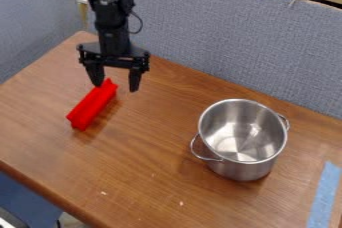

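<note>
A red rectangular block (91, 106) lies flat on the wooden table at the left. My black gripper (115, 81) hangs just above and behind the block, its two fingers spread apart, open, with nothing visible between them. A steel pot (241, 139) with wire handles stands at the right of the table, apart from the block.
Grey padded walls (241, 52) border the back and left of the table. A strip of blue tape (323, 194) lies at the right edge. The middle and front of the wooden surface are clear.
</note>
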